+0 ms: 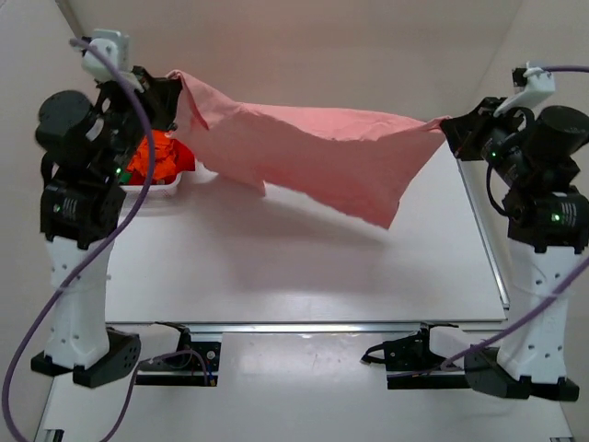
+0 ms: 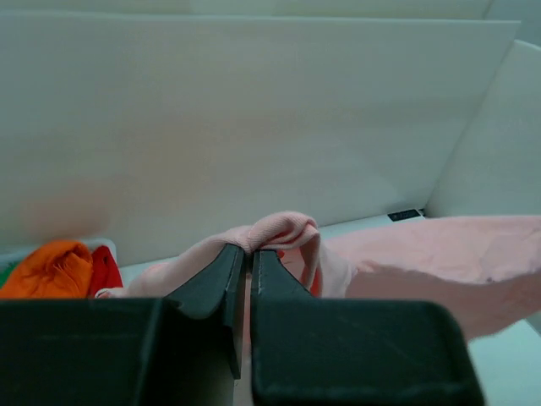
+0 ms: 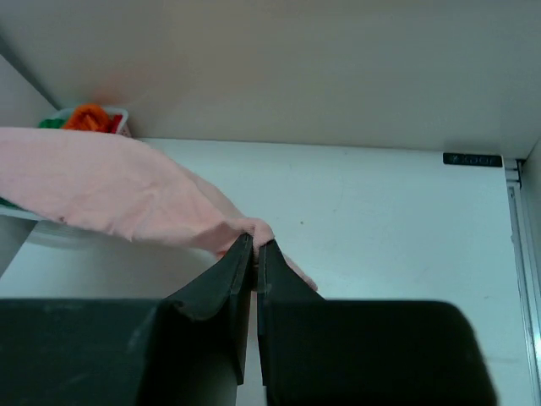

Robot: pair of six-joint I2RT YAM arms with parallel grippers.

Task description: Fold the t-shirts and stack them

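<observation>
A pink t-shirt [image 1: 304, 152] hangs stretched in the air between my two grippers, its lower edge drooping toward the table. At the shirt's left end, my left gripper [image 1: 175, 81] is shut on a bunched fold, and the left wrist view shows the pink cloth [image 2: 283, 230] gathered at the fingertips. My right gripper [image 1: 445, 127] is shut on the other upper corner; in the right wrist view the pink cloth [image 3: 127, 190] runs from its fingertips off to the left. How the shirt's far side hangs is hidden.
A white bin [image 1: 156, 191] with orange, red and green shirts stands at the back left, partly covered by the left arm and the pink cloth. The white table [image 1: 304, 276] beneath is bare. Walls stand at the back and both sides.
</observation>
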